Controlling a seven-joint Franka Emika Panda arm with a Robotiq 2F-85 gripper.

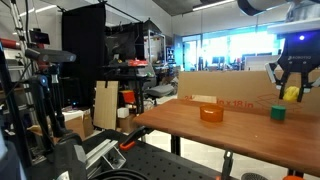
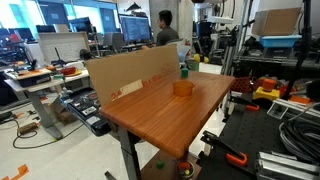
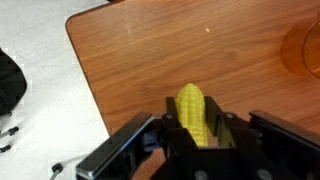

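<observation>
A yellow, knobbly, elongated object [image 3: 190, 105], perhaps a toy corn cob, is gripped between the fingers in the wrist view. My gripper [image 1: 292, 86] is shut on it, and the yellow object hangs in the air over the right end of the table in exterior view 1. Just below and to the left of it stands a green cup [image 1: 278, 113] on the tabletop. An orange bowl [image 1: 211, 113] sits farther left; part of this bowl [image 3: 304, 48] shows at the right edge of the wrist view.
The brown wooden table [image 1: 190, 127] is mostly bare. A cardboard panel [image 2: 135, 76] stands upright along one long side. Off the table, a desk [image 2: 45, 83] and a seated person [image 2: 168, 30] are in the background.
</observation>
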